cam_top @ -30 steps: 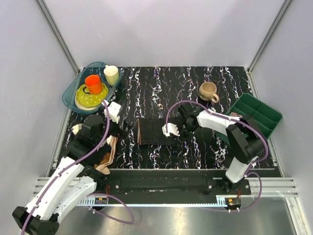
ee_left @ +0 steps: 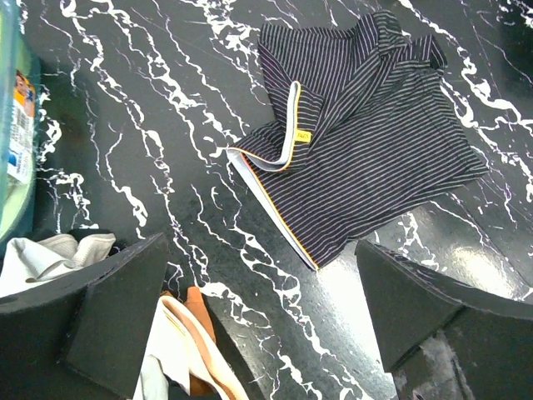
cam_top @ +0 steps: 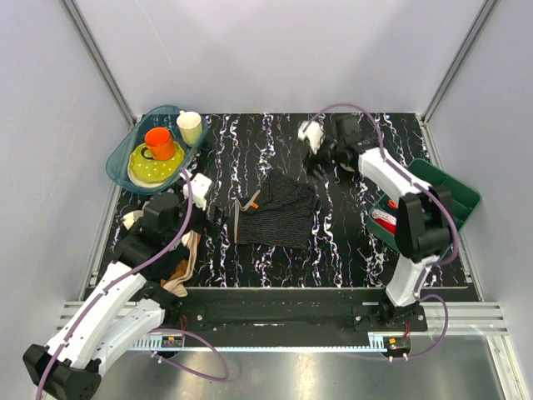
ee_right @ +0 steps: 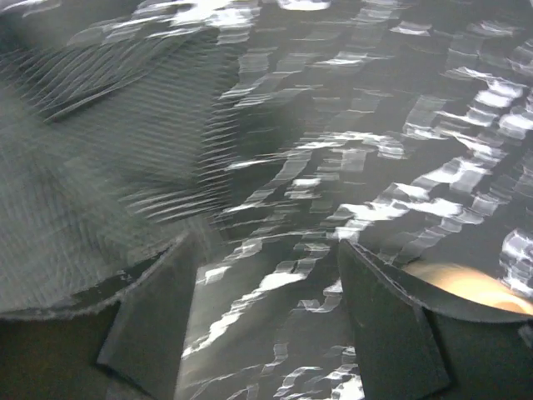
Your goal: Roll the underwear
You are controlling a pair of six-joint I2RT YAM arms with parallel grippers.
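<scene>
The dark striped underwear [cam_top: 275,218] lies in the middle of the black marbled table, its far part bunched and partly unfolded. In the left wrist view the underwear [ee_left: 366,146] has its waistband, edged white and orange, flipped over at one corner, with a small yellow label [ee_left: 303,136] showing. My left gripper [cam_top: 218,222] stands open to the left of the cloth, apart from it; its fingers [ee_left: 433,329] have nothing between them. Beyond the cloth's far right corner is my right gripper [cam_top: 315,165], open and empty. The blurred right wrist view has the underwear [ee_right: 108,167] at its left.
A blue-green basin [cam_top: 114,162] with an orange mug [cam_top: 160,143] and plates stands back left. Beige cloth [cam_top: 185,271] lies under the left arm. A green divided box [cam_top: 454,187] is at right. A tan mug [ee_right: 466,283] sits near the right gripper, mostly hidden from above.
My right gripper has gone from the underwear's right side away toward the back and now stands clear. The far part of the cloth has been pulled outward. The left arm has barely moved.
</scene>
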